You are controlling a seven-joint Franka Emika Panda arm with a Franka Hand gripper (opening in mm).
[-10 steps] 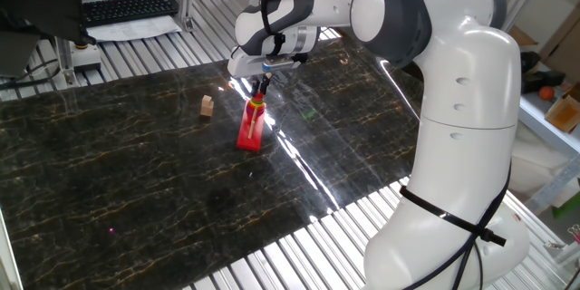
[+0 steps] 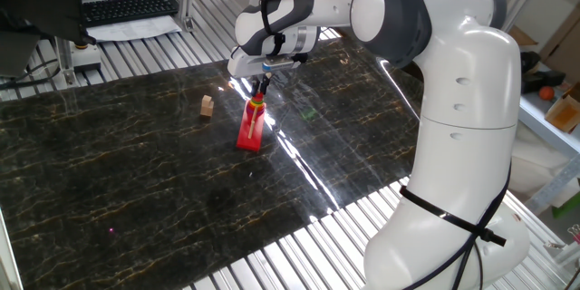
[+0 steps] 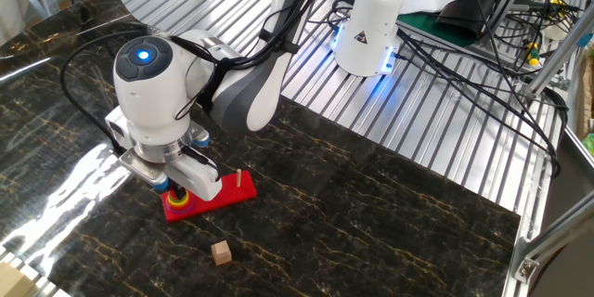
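On the dark marbled table lies a long red base [image 2: 249, 140], with a bare wooden peg [image 3: 238, 178] standing near one end. At its other end is a small stack of rings, of which a yellow ring [image 3: 178, 201] and red parts show. My gripper [image 2: 260, 89] points down right over this stack, its dark fingertips at the top of it. In the second exterior view the hand covers most of the fingers. Whether the fingers are closed on a ring or merely around the stack does not show.
A small wooden block piece [image 2: 207, 107] stands on the table beside the red base, also seen as a pale block [image 3: 221, 252] in the other view. A keyboard [image 2: 130, 7] lies beyond the table's far edge. Much of the marbled surface is bare.
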